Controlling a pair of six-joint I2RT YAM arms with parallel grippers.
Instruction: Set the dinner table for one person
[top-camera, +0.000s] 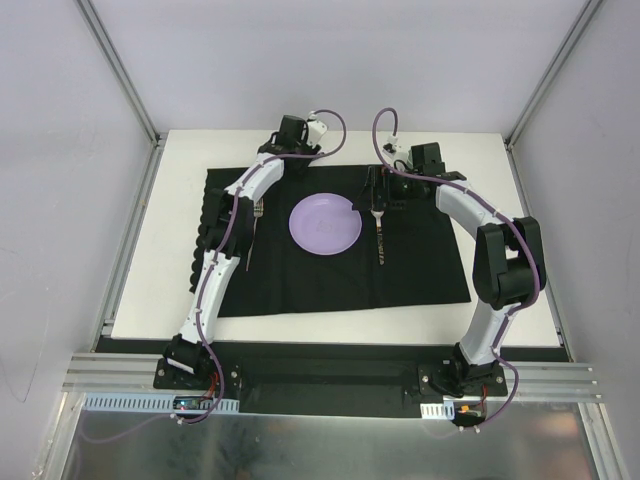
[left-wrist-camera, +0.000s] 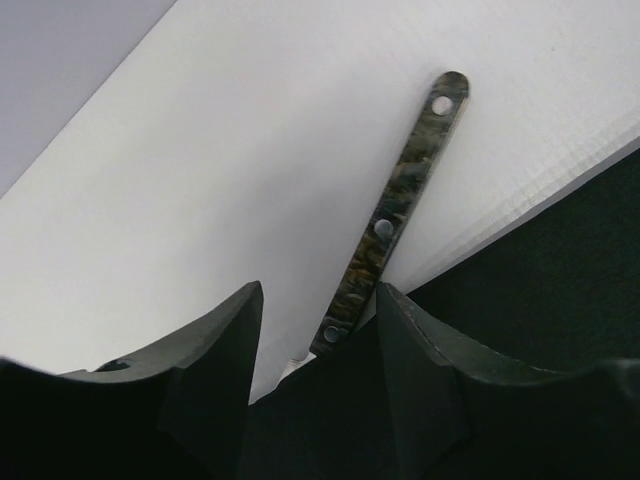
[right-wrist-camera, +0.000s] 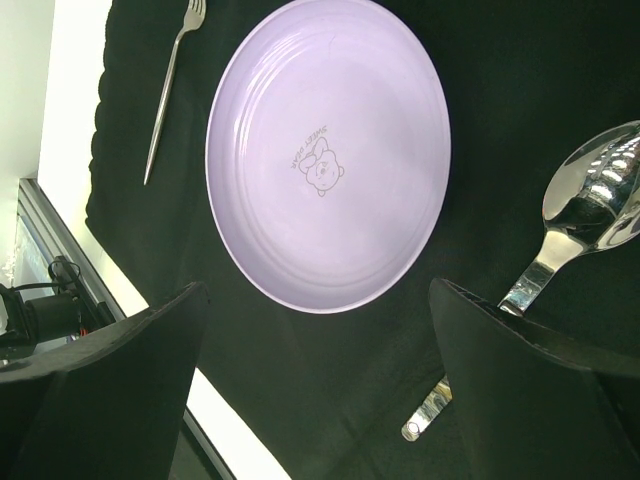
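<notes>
A purple plate (top-camera: 325, 224) rests mid-mat, with a fork (top-camera: 254, 232) to its left and a spoon (right-wrist-camera: 591, 187) to its right. In the left wrist view a utensil with a dark patterned handle (left-wrist-camera: 391, 211) lies on the white table at the mat's edge; its head is mostly hidden. My left gripper is part open around the handle's lower end, the fingertips apart. My right gripper hangs open above the right of the plate and spoon, nothing between its fingers.
The black mat (top-camera: 320, 285) covers most of the white table (top-camera: 145, 250); white margins are free at the sides and front. Grey walls border the back and sides.
</notes>
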